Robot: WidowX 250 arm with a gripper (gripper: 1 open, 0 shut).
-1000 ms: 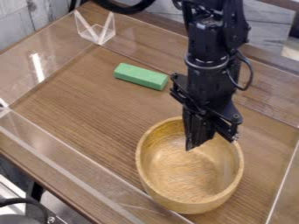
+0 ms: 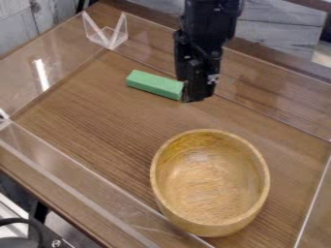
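Observation:
My black gripper (image 2: 195, 82) hangs in the upper middle, open, its fingers pointing down over the wooden table just right of a green block (image 2: 153, 83). The block lies flat, slanting, in the upper left-middle. Below and in front of the gripper sits an empty round tan bowl (image 2: 210, 182).
A small clear wire-like rack (image 2: 106, 34) stands at the back left. The table (image 2: 77, 126) is mostly clear at left and right. A dark curved object (image 2: 19, 232) is at the bottom left corner.
My gripper has moved away from over the bowl, back toward the green block, and appears smaller. The bowl and block look unmoved.

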